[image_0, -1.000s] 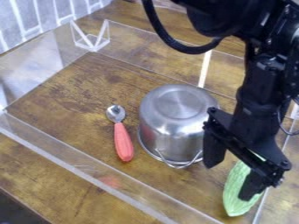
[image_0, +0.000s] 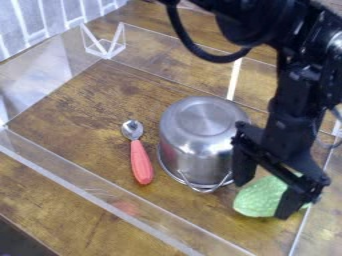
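Note:
My black gripper (image_0: 278, 178) stands open at the right, low over a pale green, ribbed object (image_0: 259, 198) that lies on the wood beside the pot. The gripper partly covers the green object; whether its fingers touch it is unclear. An upturned metal pot (image_0: 197, 134) sits at the centre, just left of the gripper, with its wire handle at its base. A spoon with a salmon-pink handle (image_0: 140, 160) lies left of the pot.
A clear plastic wall (image_0: 100, 208) runs along the near left and continues round the back, with a clear V-shaped piece (image_0: 104, 40) at the back left. The wooden floor (image_0: 74, 130) is free left of the spoon.
The green object has shifted left and turned from upright in the picture to more slanted. My gripper has moved slightly upward in the picture along with this.

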